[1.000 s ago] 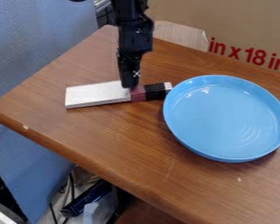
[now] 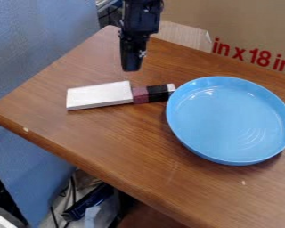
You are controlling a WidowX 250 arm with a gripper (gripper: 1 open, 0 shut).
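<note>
A long flat bar with a white section (image 2: 97, 95), a dark red band and a black end lies on the wooden table (image 2: 109, 142), just left of a blue plate (image 2: 228, 121). My black gripper (image 2: 132, 62) hangs above and behind the bar, near the middle top of the view. Whether its fingers are open or shut is hard to make out.
A cardboard box (image 2: 240, 27) with red lettering stands behind the table. A blue padded surface and some clutter with cables lie beyond the table's left edge. The table is bare in front of the bar and at the back left.
My gripper has moved up and back, away from the bar. The bar and plate have stayed where they were.
</note>
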